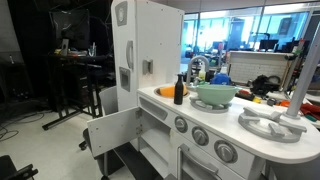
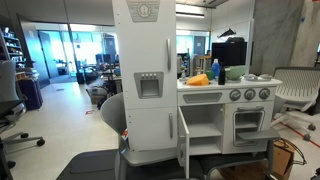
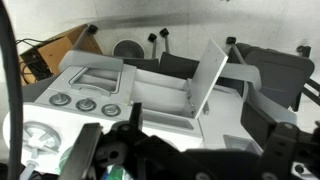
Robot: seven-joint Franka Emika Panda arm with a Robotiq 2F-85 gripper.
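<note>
A white toy kitchen has its lower cabinet door (image 1: 114,130) swung open, showing the empty-looking cabinet (image 2: 203,127). Seen from above in the wrist view, that door (image 3: 207,72) stands out from the cabinet front. My gripper is open, its dark fingers spread wide at the bottom of the wrist view with nothing visibly held between them. On the counter are a dark bottle (image 1: 179,90), a green bowl (image 1: 211,94) and an orange object (image 1: 148,94). Neither exterior view clearly shows the gripper.
The tall white fridge unit (image 2: 147,75) rises beside the cabinet. Knobs (image 1: 200,136) and an oven door (image 2: 248,122) sit on the counter's other side. A stove burner (image 1: 271,123) lies on the countertop. Chairs (image 2: 297,88) stand around, and a cardboard box (image 2: 283,160) is on the floor.
</note>
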